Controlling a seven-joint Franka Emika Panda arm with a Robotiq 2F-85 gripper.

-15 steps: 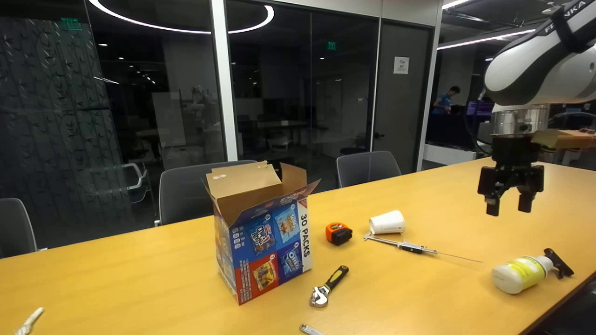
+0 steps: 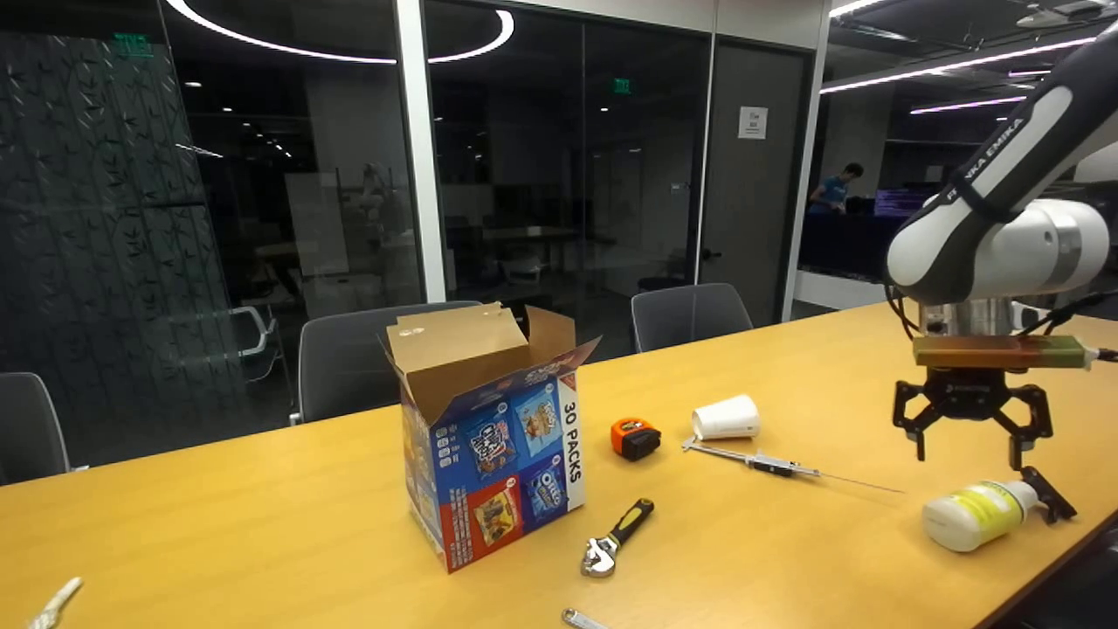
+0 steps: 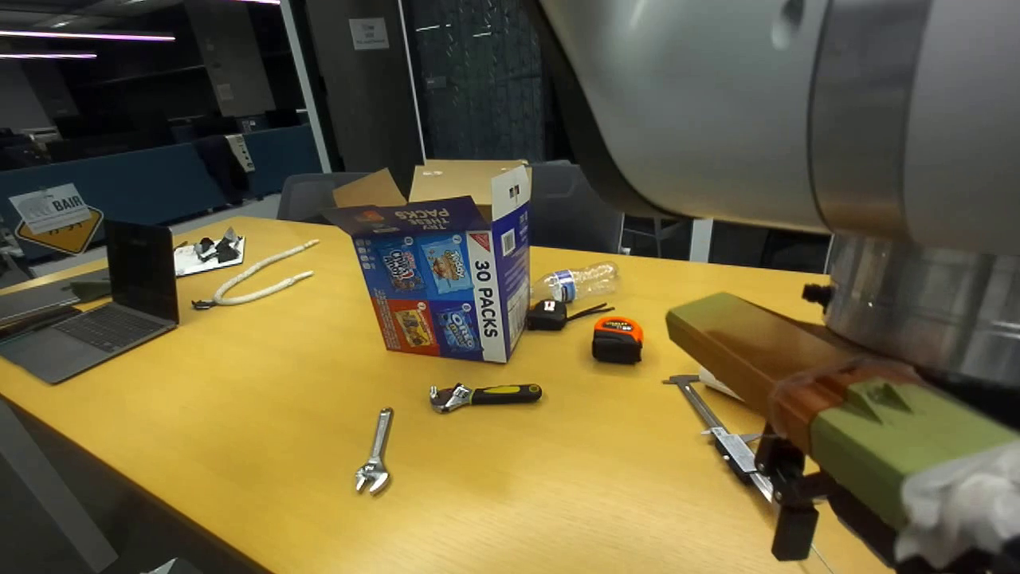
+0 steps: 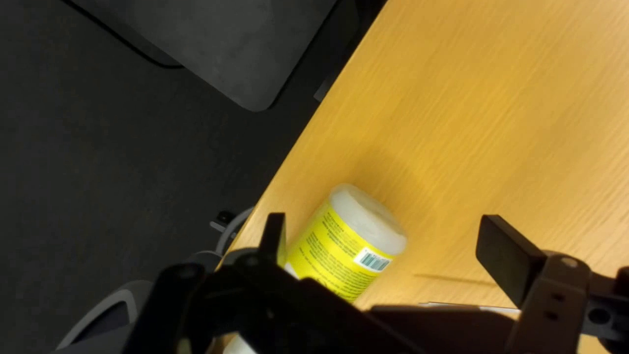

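Observation:
A white spray bottle with a yellow label (image 2: 980, 514) lies on its side near the table's right edge, its black trigger head pointing away to the right. Above it hangs my gripper (image 2: 968, 451), open, with its fingertips apart from the bottle. From the wrist view, the bottle's base and yellow label (image 4: 339, 253) show nearer the left finger (image 4: 272, 239); the right finger (image 4: 510, 259) is over bare wood. The gripper's own body hides the bottle's upper part there. In exterior view 2 the arm covers the bottle, and only one finger (image 3: 794, 528) shows clearly.
An open snack box (image 2: 493, 472) stands mid-table. Around it lie an orange tape measure (image 2: 635, 438), a wrench with a black-and-yellow handle (image 2: 618, 536), a white cup (image 2: 726, 418), calipers (image 2: 776, 465) and a silver wrench (image 3: 378, 454). A laptop (image 3: 105, 311) sits far left.
My gripper has come down closer to the spray bottle and turned, so its fingers now appear widely spread across exterior view 1. The bottle and other table items have not moved.

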